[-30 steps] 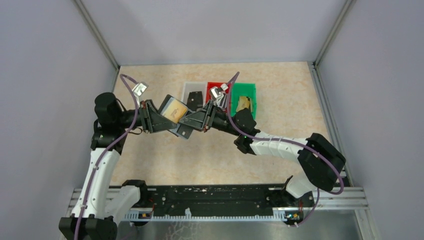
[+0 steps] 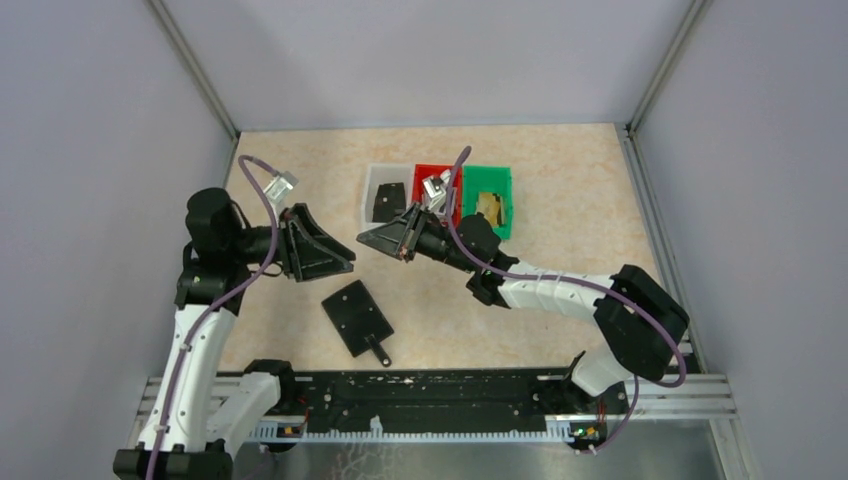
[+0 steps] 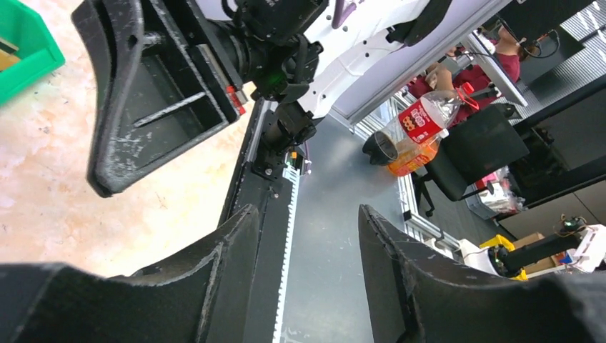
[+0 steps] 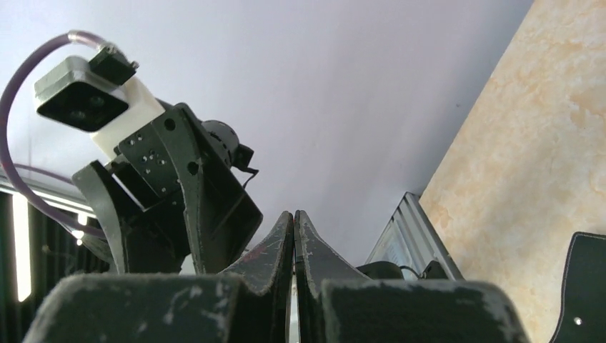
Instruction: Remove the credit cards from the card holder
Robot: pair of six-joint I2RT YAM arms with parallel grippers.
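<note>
A black card holder (image 2: 357, 314) with a tab lies on the table below both grippers; its corner shows in the right wrist view (image 4: 580, 300). My left gripper (image 2: 344, 262) hangs above it to the left, open and empty in its wrist view (image 3: 309, 218). My right gripper (image 2: 365, 238) faces it from the right, shut, with nothing visible between its fingers. No loose card shows between the grippers.
At the back stand a white bin (image 2: 370, 190) with a dark item, a red bin (image 2: 435, 170) partly behind the right gripper, and a green bin (image 2: 486, 175) with yellowish items. The table's right side is clear.
The holder with a yellow card face showing, earlier between the two grippers, is gone from there; a dark holder now lies on the table below. The left arm has shifted slightly.
</note>
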